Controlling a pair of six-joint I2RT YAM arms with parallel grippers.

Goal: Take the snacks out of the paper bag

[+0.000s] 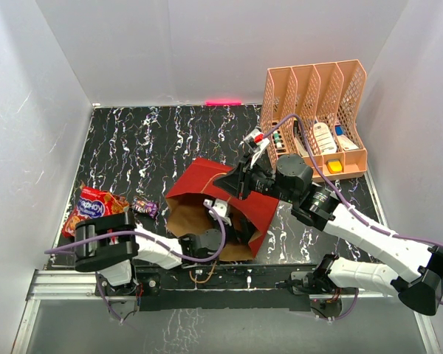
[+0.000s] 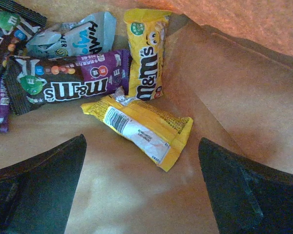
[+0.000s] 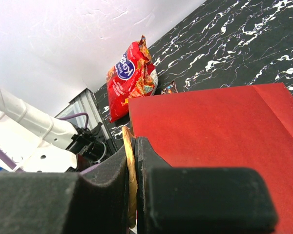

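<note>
A red paper bag [image 1: 196, 173] lies on its side, its mouth facing the front edge. My right gripper is shut on the bag's twisted paper handle [image 3: 131, 180], above the bag in the top view. Inside the bag is my left gripper, its fingers wide apart with nothing between them. Ahead of them lies a yellow snack packet [image 2: 141, 129], barcode side up. Behind it are a yellow M&M's packet [image 2: 147, 53], a purple-brown M&M's packet [image 2: 71, 80] and a light blue packet [image 2: 75, 36]. More dark packets show at the left edge.
A red bag [image 1: 94, 206] with a blue oval logo and a small purple packet [image 1: 145, 207] lie on the table's left, near my left arm. An orange divided rack [image 1: 275, 96] stands at the back right. The back-left tabletop is clear.
</note>
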